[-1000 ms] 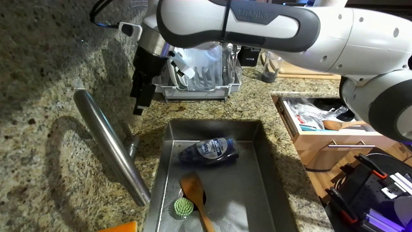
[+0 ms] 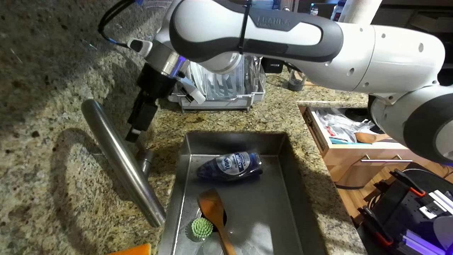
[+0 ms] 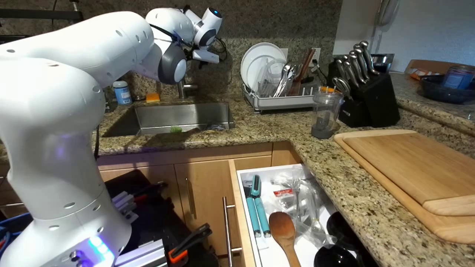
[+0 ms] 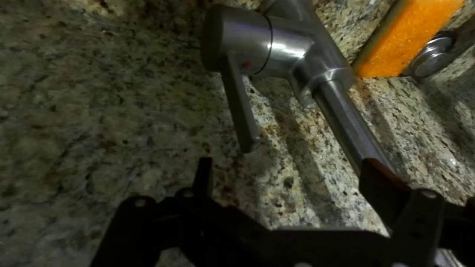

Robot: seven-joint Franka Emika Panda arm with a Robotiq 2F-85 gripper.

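My gripper stands open, its dark fingers spread wide and nothing between them. Beyond the gap, the steel faucet shows its thin lever handle sloping down towards the fingers. In exterior view 1 the gripper hangs near the back wall, beside the upper part of the faucet spout, and hides most of the lever. Contact there cannot be judged. The sink holds a blue dish soap bottle on its side, a wooden spoon and a green brush.
An orange sponge sits beside the faucet. The dish rack with plates stands right of the sink, near a clear cup and a knife block. An open drawer juts out below the counter.
My gripper has moved down and to the left in exterior view 1, towards the faucet's lever and spout, tilting as it went. The things in the sink have not moved.
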